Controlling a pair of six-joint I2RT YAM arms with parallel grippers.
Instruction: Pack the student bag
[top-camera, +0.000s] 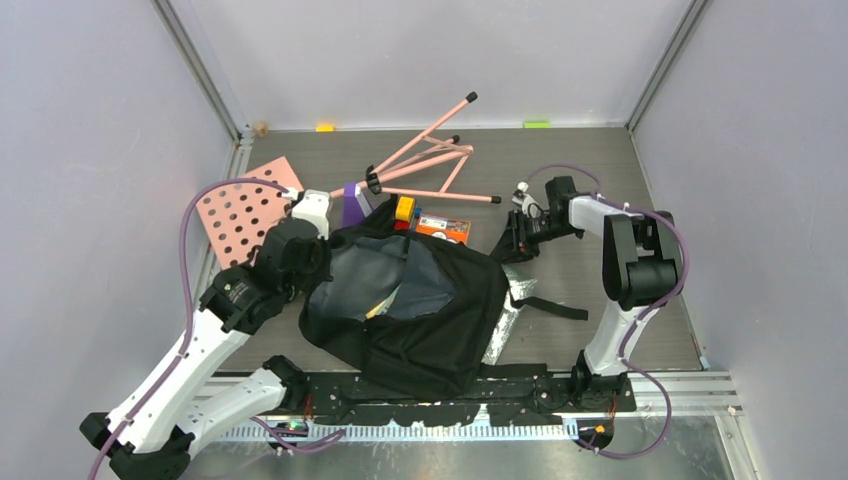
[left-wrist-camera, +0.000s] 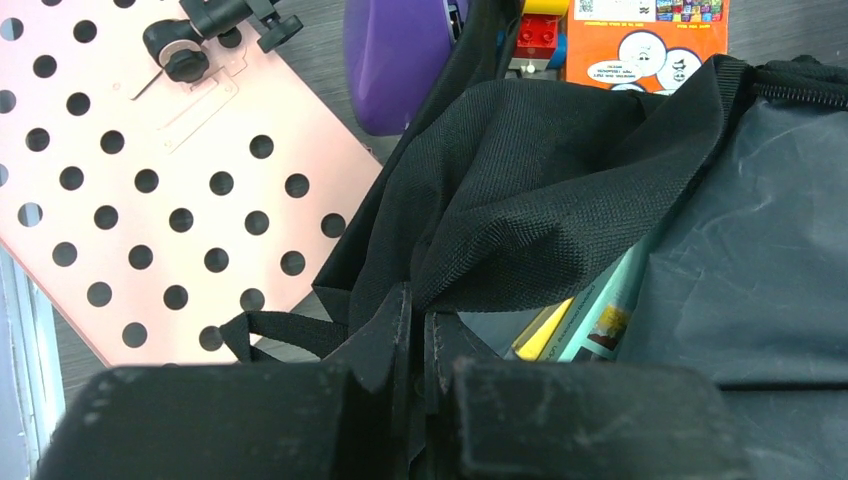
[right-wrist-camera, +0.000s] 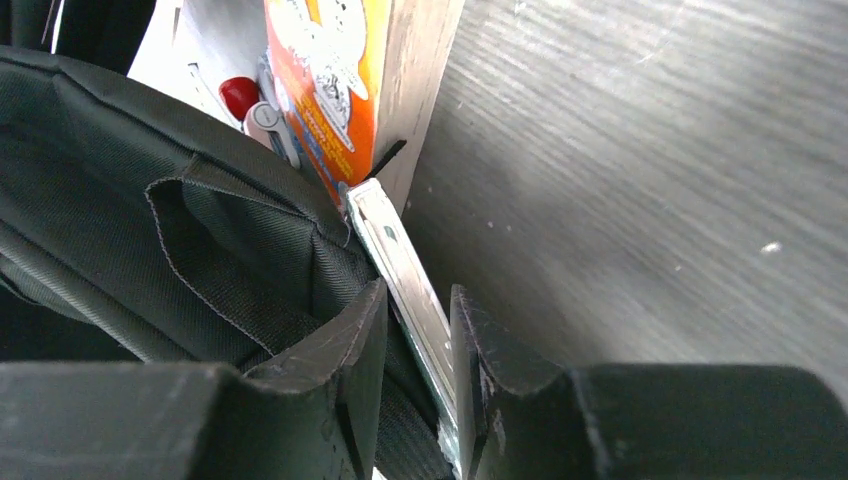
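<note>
The black bag (top-camera: 420, 340) lies open with books (left-wrist-camera: 590, 320) inside. My left gripper is shut at the left rim on the black fabric. A thin flat plastic-wrapped item (top-camera: 505, 320) lies along the bag's right side. My right gripper is part open, its fingertips either side of that item's pale edge; whether it grips it is unclear. An orange box (top-camera: 442, 228), yellow and red blocks (top-camera: 405, 209) and a purple object (top-camera: 355, 205) lie behind the bag.
A pink perforated board (top-camera: 250, 205) lies at the left, and a folded pink stand (top-camera: 430, 170) at the back. Bare floor (top-camera: 560, 340) shows at the right. Walls enclose the sides and back.
</note>
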